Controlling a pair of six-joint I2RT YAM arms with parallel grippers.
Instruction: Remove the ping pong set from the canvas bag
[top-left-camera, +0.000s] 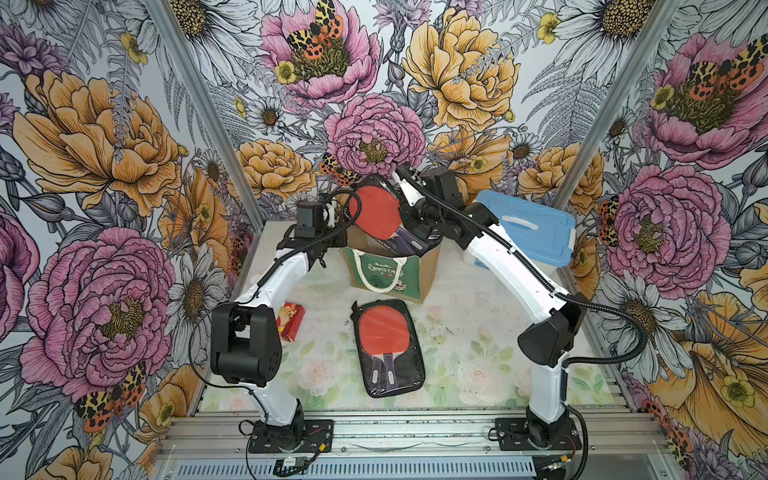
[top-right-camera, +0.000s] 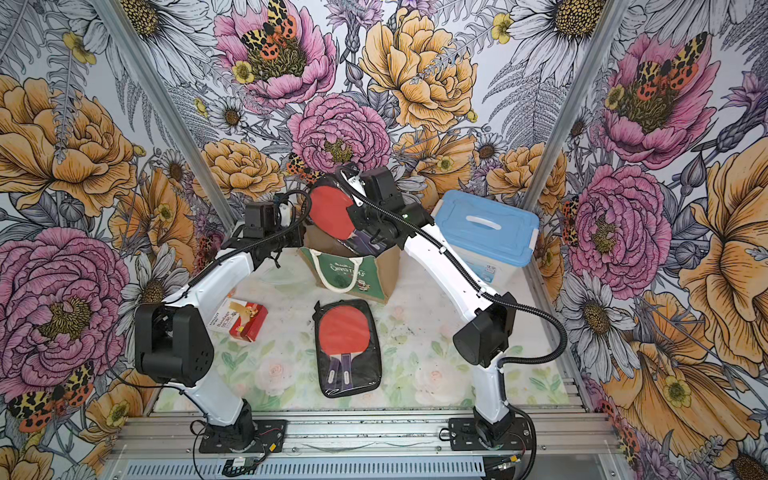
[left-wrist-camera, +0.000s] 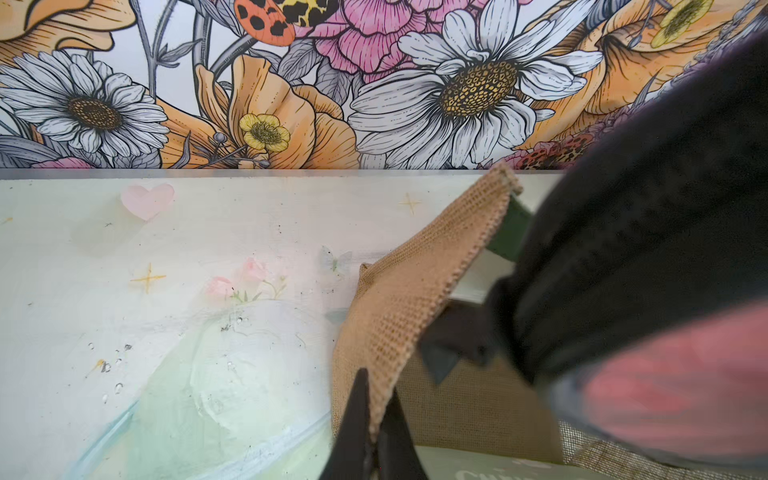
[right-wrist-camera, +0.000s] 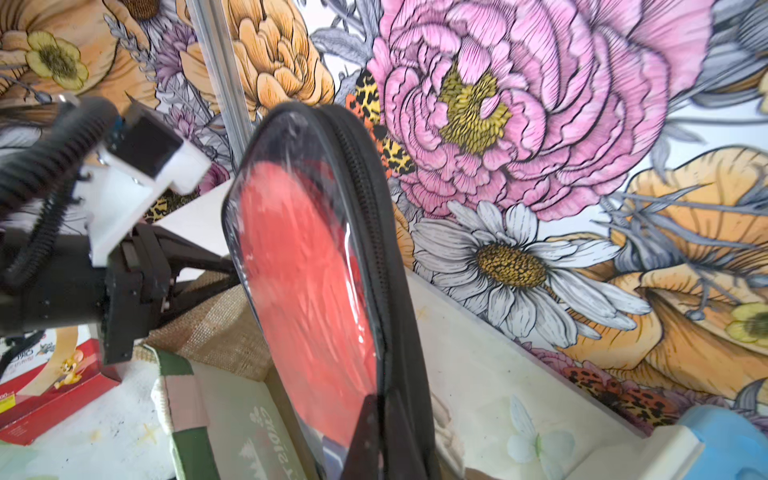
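A ping pong set (top-left-camera: 376, 211) in a black zip case with a clear front stands tilted at the mouth of the canvas bag (top-left-camera: 416, 276), red paddle side up; its lower part is hard to make out. My right gripper is shut on the case's edge, one finger over the clear face and one over the black side. At the bag's left side, my left gripper is shut on the thin burlap wall (left-wrist-camera: 408, 280). Another cased ping pong set (top-right-camera: 346, 336) lies flat on the table in front of the bag.
A red and white box (top-right-camera: 240, 318) lies at the table's left. The blue-lidded container (top-right-camera: 488, 228) stands at the back right. Bare table (top-left-camera: 472, 344) shows to the right of the flat set.
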